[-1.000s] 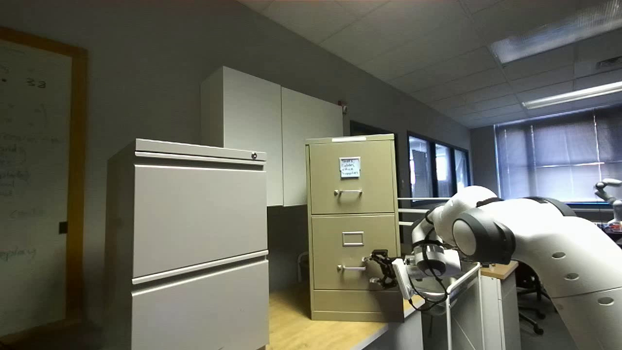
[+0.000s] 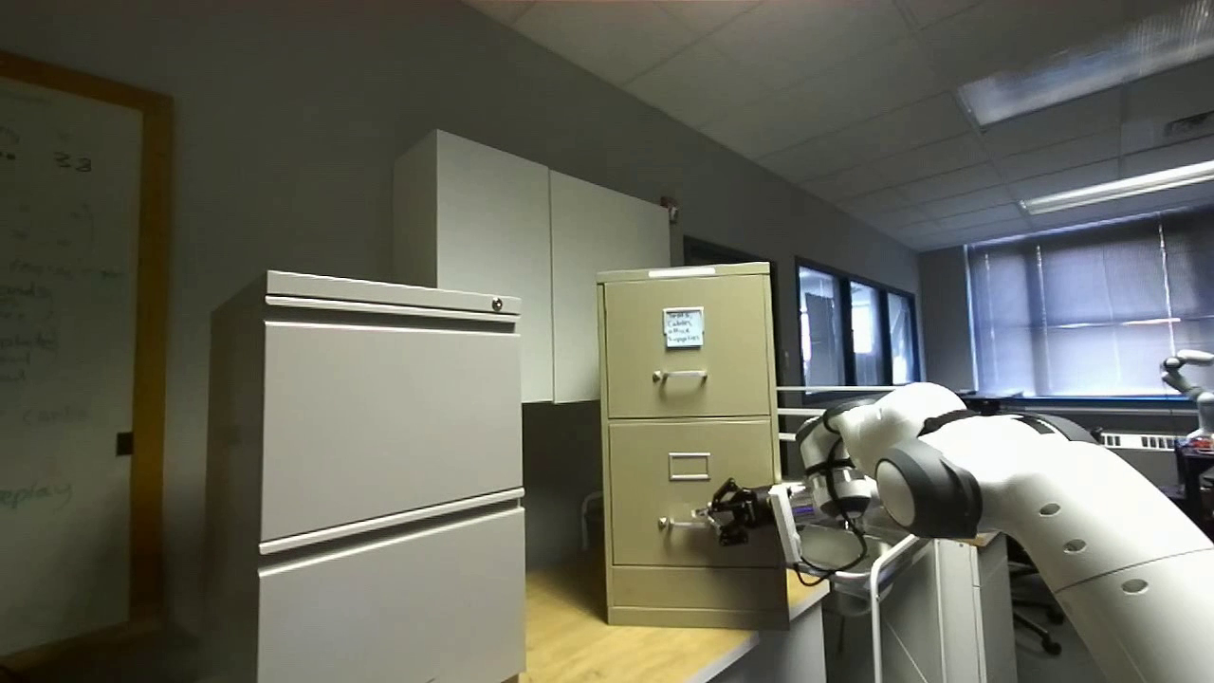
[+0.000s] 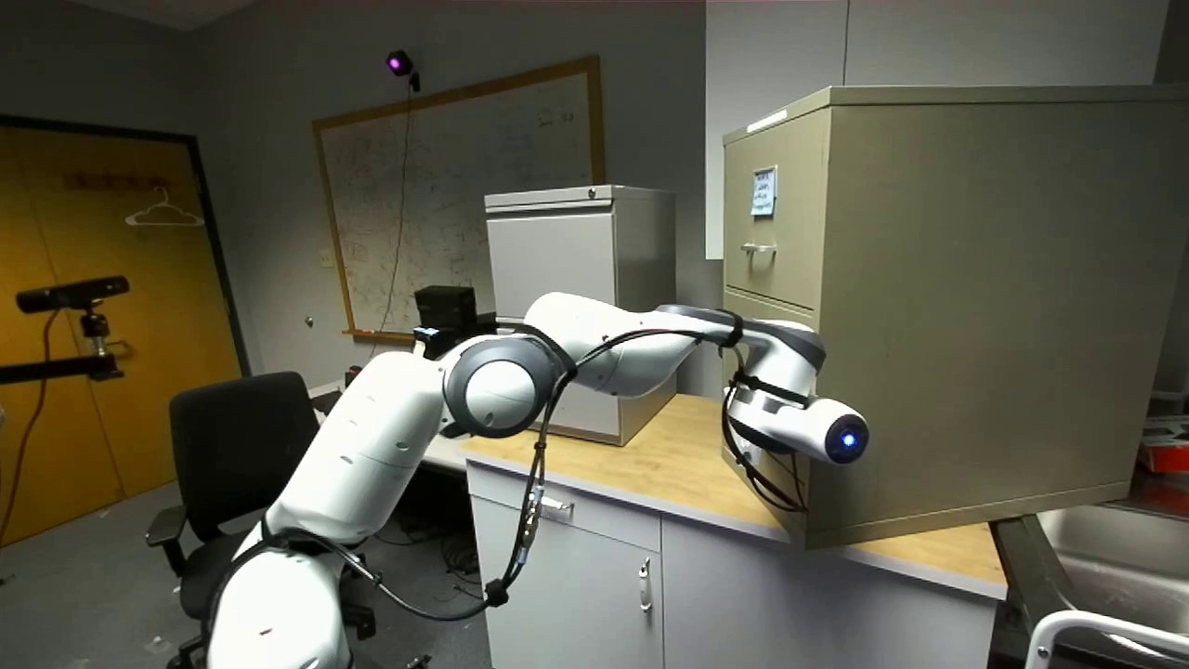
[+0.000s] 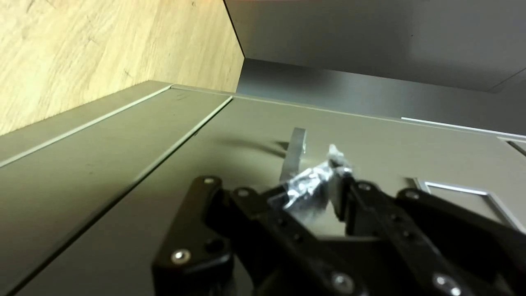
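The tan filing cabinet [image 2: 689, 491] has two drawers, both flush with its front. On the lower drawer [image 2: 649, 472], the metal handle [image 4: 294, 150] runs straight into the fingers of my gripper. The gripper is shut on the near end of this handle, while the far end stays exposed. Shiny, foil-like covering shows on the fingertips [image 4: 311, 185]. In exterior view 1 the black gripper [image 2: 710, 519] meets the handle's right end. The cabinet and wrist hide the gripper in exterior view 2.
A grey filing cabinet [image 2: 393, 421] stands to the left, with bare wooden counter [image 2: 569, 620] between the two cabinets. The upper drawer's handle [image 2: 683, 375] is clear. A white rail [image 2: 876, 592] stands near the arm on the right.
The gripper's fingers have gone from spread apart around the handle's right end to shut on it. The arm and wrist have shifted slightly. The drawer looks unmoved.
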